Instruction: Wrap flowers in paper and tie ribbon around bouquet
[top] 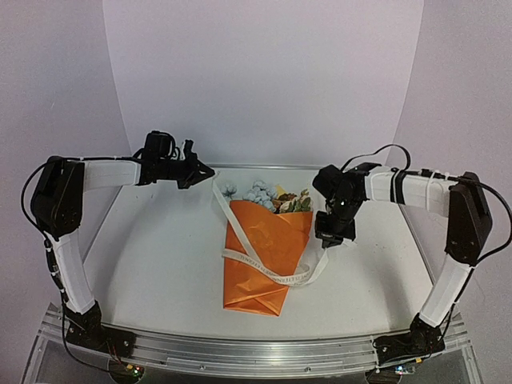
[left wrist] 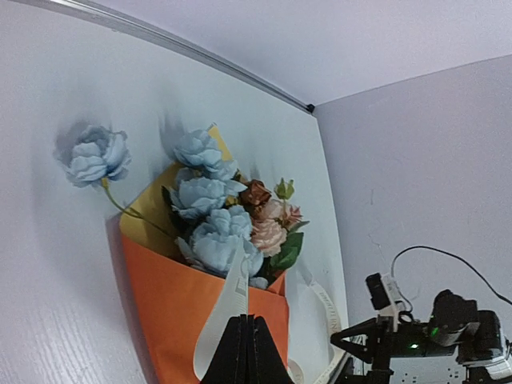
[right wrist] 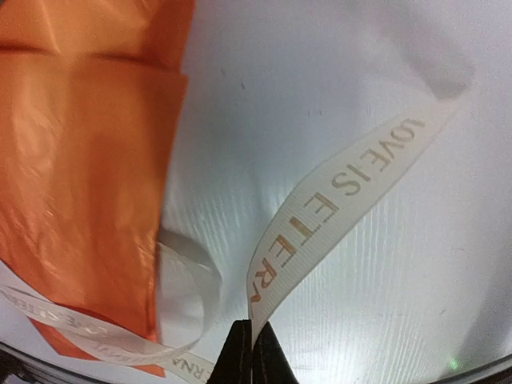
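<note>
The bouquet lies on the table in an orange wrapper (top: 264, 252), with blue flowers (left wrist: 216, 240) and pink flowers (left wrist: 269, 236) at its open end. A pale printed ribbon (top: 250, 252) crosses the wrapper. One stretch rises to my left gripper (top: 214, 171), which is shut on it above and left of the flowers. Right of the wrapper, my right gripper is shut on another part of the ribbon; lettering (right wrist: 320, 200) shows on the length beyond its fingertips. Between the grippers the ribbon hangs in a loose loop over the wrapper's lower right side.
One blue flower (left wrist: 96, 155) sticks out apart from the others. Bare white table (top: 160, 272) lies on both sides of the bouquet. A metal rail (top: 256, 356) runs along the front, and walls close the back and sides.
</note>
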